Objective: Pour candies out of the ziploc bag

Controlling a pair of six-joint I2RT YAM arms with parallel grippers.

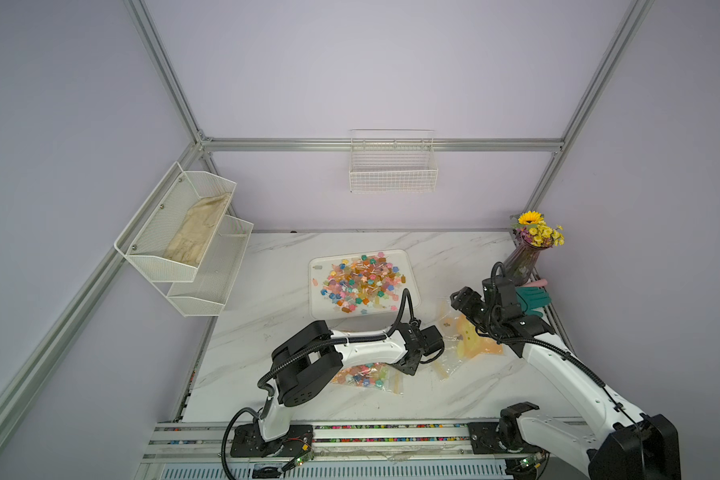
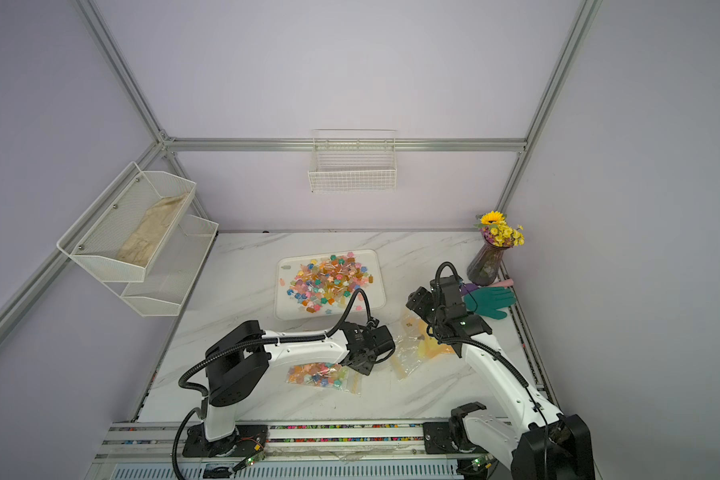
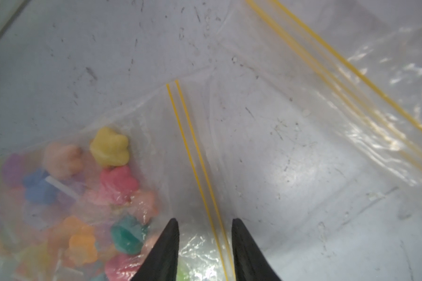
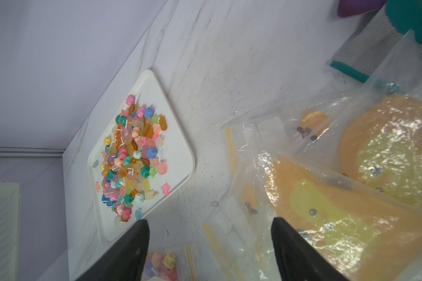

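Note:
A clear ziploc bag of colourful candies (image 1: 365, 377) lies flat near the table's front, partly covered by my left arm. Its yellow zip strip (image 3: 196, 161) runs down between the fingers of my left gripper, which stand partly apart over the bag's zip end. I cannot tell whether they touch the plastic. The white tray (image 1: 318, 306) behind my left arm holds a heap of loose candies (image 4: 126, 164). My right gripper is open and empty, with the tray showing beyond it.
Clear bags with orange and yellow contents (image 4: 333, 224) lie below and right of my right gripper. A teal glove (image 2: 488, 301) and a flower vase (image 2: 485, 262) stand at the right edge. Bare table lies left of the tray.

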